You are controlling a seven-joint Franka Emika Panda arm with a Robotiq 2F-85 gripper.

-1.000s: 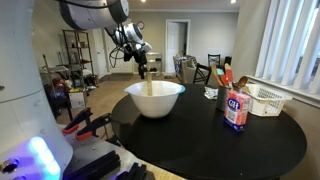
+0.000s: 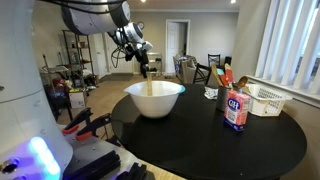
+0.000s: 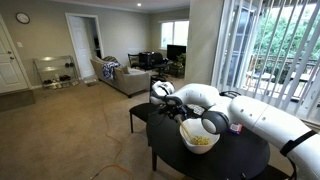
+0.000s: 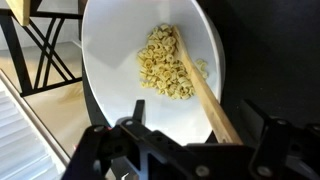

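Note:
A white bowl (image 2: 130,108) stands on the dark table, with pale yellow noodle-like pieces (image 4: 165,65) on its bottom in the wrist view. A long wooden utensil (image 4: 205,95) leans inside it, its lower end among the pieces and its upper part over the rim. My gripper is open above the bowl. The utensil's shaft passes between the two spread fingers, nearer the right one in the wrist view, and neither finger appears closed on it. In exterior view 2 the bowl (image 3: 207,145) sits under the arm.
On the table's right stand a red-and-blue container (image 2: 236,108), a dark holder with utensils (image 2: 223,92) and a white basket (image 2: 266,101). The table front (image 2: 200,150) is bare. A black chair (image 3: 142,117) stands beside the table.

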